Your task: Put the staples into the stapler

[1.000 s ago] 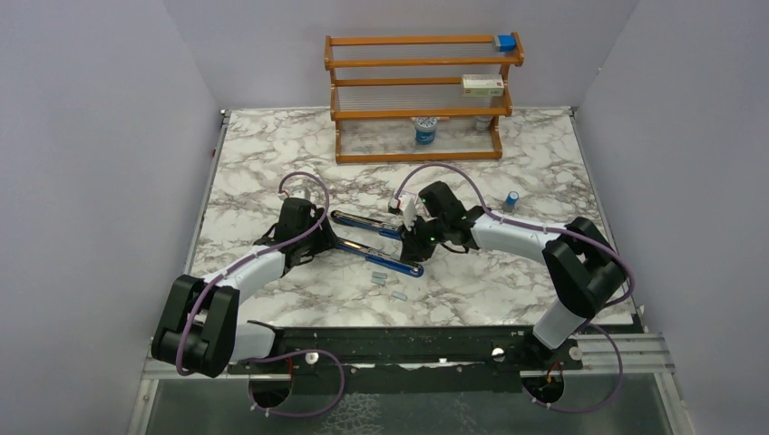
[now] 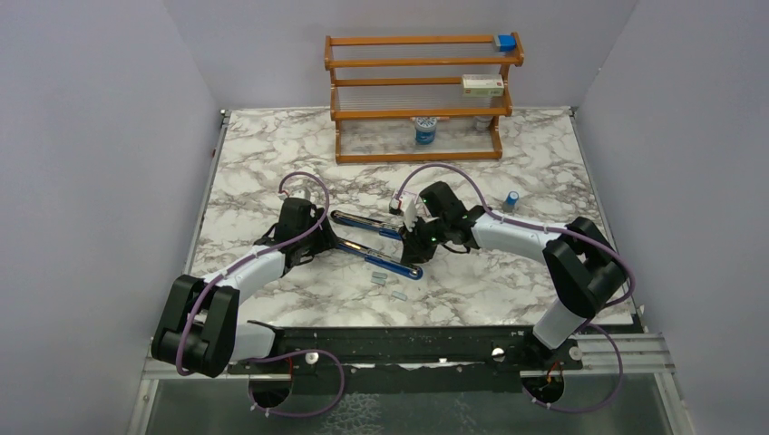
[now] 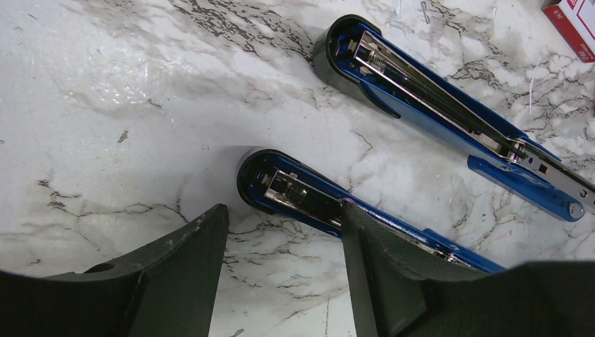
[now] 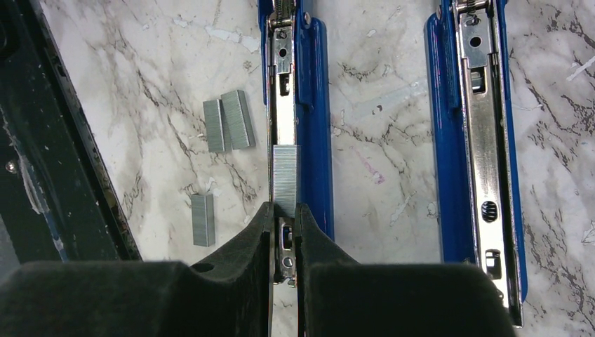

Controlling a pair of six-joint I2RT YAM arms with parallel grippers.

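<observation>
Two long blue staplers lie opened out flat, side by side; the nearer stapler (image 2: 385,259) spans the space between my two grippers. In the right wrist view a silver staple strip (image 4: 285,172) is held at its lower end by my right gripper, shut on it. The strip lines up over the nearer stapler's metal magazine (image 4: 284,119); whether it rests inside the channel, I cannot tell. Around the stapler's other end, my left gripper stands part open; its right finger (image 3: 365,260) overlaps the stapler body in view, contact unclear.
Several loose staple strips (image 4: 238,119) lie beside the nearer stapler. Behind it is the farther stapler (image 2: 363,221), also opened out. A red and white box (image 3: 574,27) lies beyond. A wooden rack (image 2: 419,158) stands at the back; the table's left part is clear.
</observation>
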